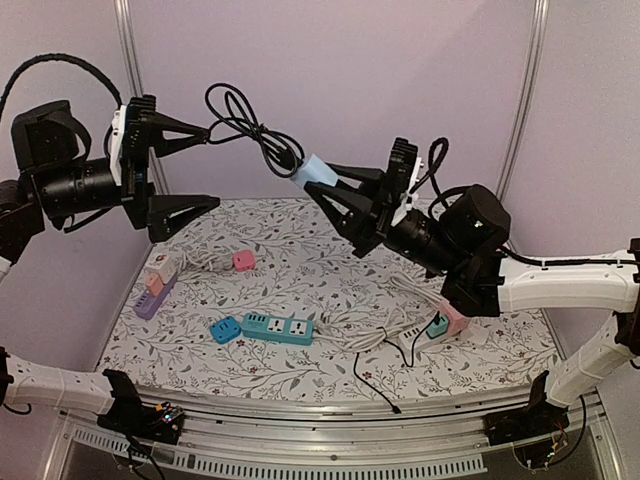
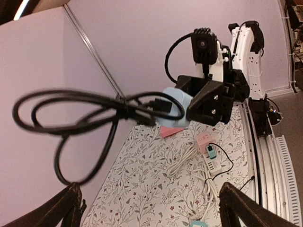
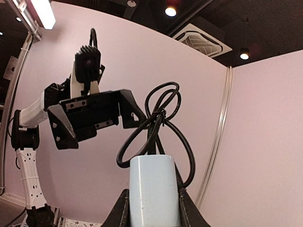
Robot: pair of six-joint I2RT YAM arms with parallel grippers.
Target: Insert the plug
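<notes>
High over the table, my right gripper is shut on a pale blue plug block, which has a bundled loop of black cable hanging off it toward the left. My left gripper is open, fingers wide, beside the cable loops, which reach to its upper finger in the top view. In the left wrist view the loops are blurred close to the camera, partly in front of the block.
Below lie a teal power strip, a blue socket block, a pink block, a purple strip at left, and white cables with more sockets at right. The table's middle is clear.
</notes>
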